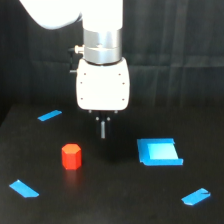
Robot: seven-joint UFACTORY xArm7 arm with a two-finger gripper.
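Observation:
A red block (71,156) with an angular outline sits on the dark table at left of centre. My gripper (103,130), below a white hand, hangs behind the block and to its right in the camera view, clear of it. Its fingers are small and dark here, so whether they are apart or together cannot be made out. No object shows at the fingertips. To the right, a pale blue square (162,151) bordered by brighter blue tape lies on the table.
Loose strips of blue tape mark the table: one at the back left (50,115), one at the front left (24,189) and one at the front right (196,197). A dark curtain (175,55) hangs behind. The front middle is bare.

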